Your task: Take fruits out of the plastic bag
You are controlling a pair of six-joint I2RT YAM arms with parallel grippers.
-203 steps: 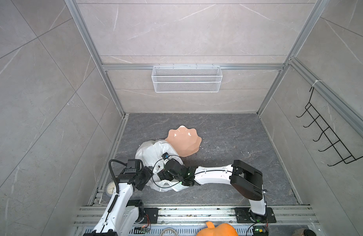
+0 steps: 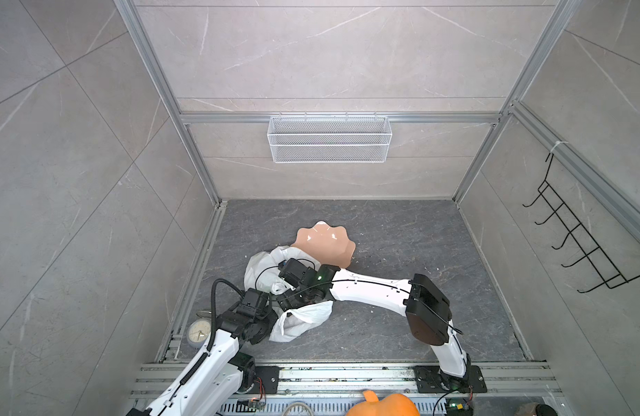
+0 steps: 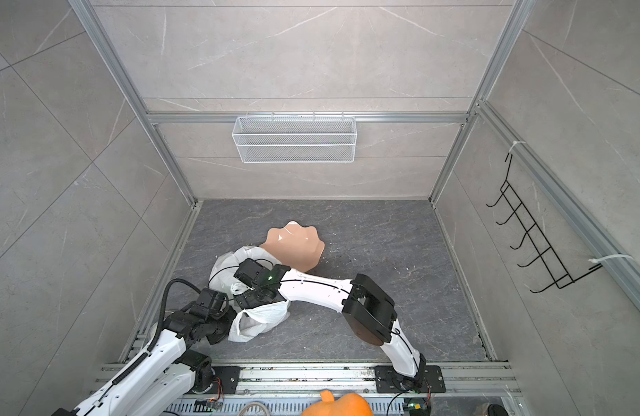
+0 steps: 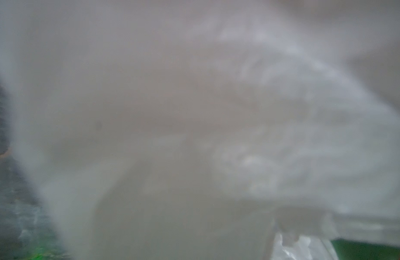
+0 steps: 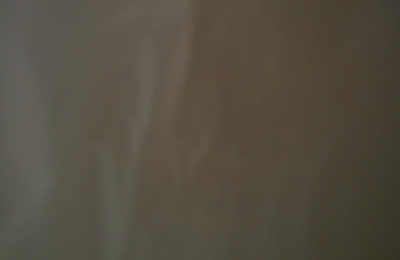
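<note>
The crumpled white plastic bag (image 2: 307,316) lies left of centre on the grey floor, partly covered by both arms. At its left side my left gripper (image 2: 270,320) is shut, its fingertips hidden; no fruit shows with it. From the right, my right gripper (image 2: 284,299) reaches in over the bag, fingers open, with bag plastic around its end. Blurred white plastic (image 4: 187,130) fills the left wrist view, with a green patch (image 4: 364,250) at the lower right that I cannot identify. Only dim bag folds (image 5: 143,99) appear in the right wrist view. No fruit can be made out.
A pink scalloped bowl (image 2: 327,242) stands just behind the bag, empty as far as it shows. Near the left rail sits a small round pale item (image 2: 198,332). The floor to the right of the bowl is clear.
My left gripper has moved right and lower, against the bag's front left. The right gripper has shifted left and up. The bag's front part now bulges out, with its plastic rearranged around both grippers.
</note>
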